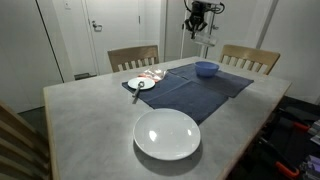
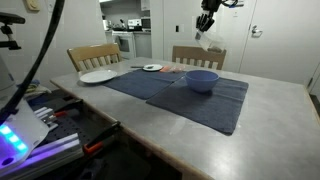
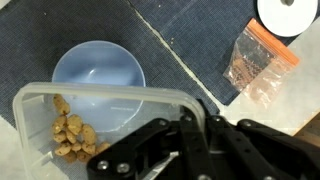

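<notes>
My gripper is shut on the rim of a clear plastic container (image 3: 105, 90), seen large in the wrist view. Brown chunks (image 3: 72, 130) lie toward one end of it. Behind the container in that view is a blue bowl (image 3: 98, 62). From outside, the bowl (image 2: 202, 80) rests on the dark mat, while the container (image 2: 212, 42) hangs well above it, apart from it. The bowl's inside is partly hidden by the container in the wrist view.
A clear bag of brownish bits (image 3: 258, 62) lies beside the mat, near a small white plate (image 1: 143, 82) with a utensil (image 1: 136, 94). A large white plate (image 1: 167, 134) sits near the front. Chairs (image 1: 134, 58) stand around the table, which has bare room at the left.
</notes>
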